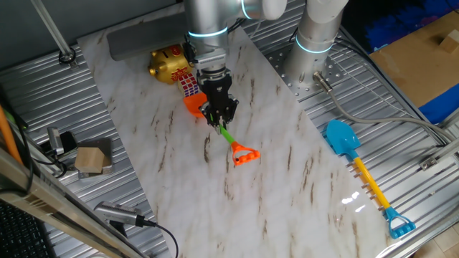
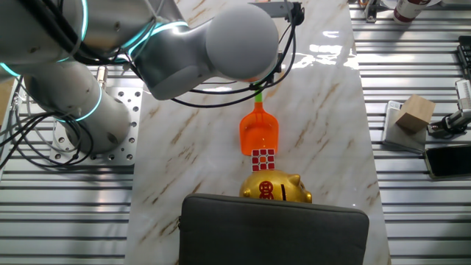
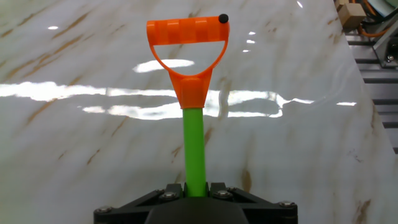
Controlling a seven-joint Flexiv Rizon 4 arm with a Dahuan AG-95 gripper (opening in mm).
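A toy shovel with an orange scoop [image 2: 259, 134], green shaft [image 3: 194, 146] and orange D-shaped handle [image 3: 190, 87] is held at its shaft by my gripper [image 1: 219, 123]. In the wrist view the black fingers close in on both sides of the green shaft, and the handle points away from them. A cube with red squares [image 2: 263, 160] sits right at the scoop's front edge. Behind the cube stands a golden piggy bank [image 1: 170, 64], partly hidden in exterior view 2. The arm covers my fingers in that view.
A dark grey case [image 2: 274, 232] stands behind the piggy bank. A blue and yellow shovel [image 1: 366, 175] lies on the metal slats to one side. Across the table, a wooden block [image 1: 90, 160] rests off the marble board. Much of the marble top [image 1: 265, 208] is bare.
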